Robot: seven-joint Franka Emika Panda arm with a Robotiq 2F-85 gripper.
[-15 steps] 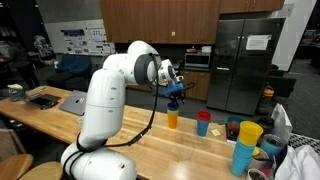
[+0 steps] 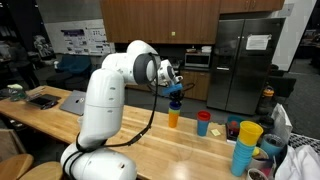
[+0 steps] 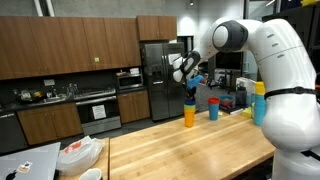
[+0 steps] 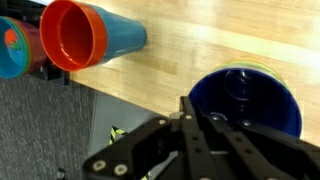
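A dark blue cup sits, mouth up, in a yellow-orange cup on the wooden table. Close over its near rim in the wrist view, my gripper is shut, with nothing visible between its fingers. Exterior view 2 has the same blue-over-orange pair below the arm's end; whether the fingertips touch the rim cannot be told. A separate blue cup with a red inside stands nearby on the table.
At the table's right are stacked blue and yellow cups, a dark teal jug-like item and a white bag. A blue-green cup with an orange rim shows at the wrist view's left edge. The table's front middle is clear.
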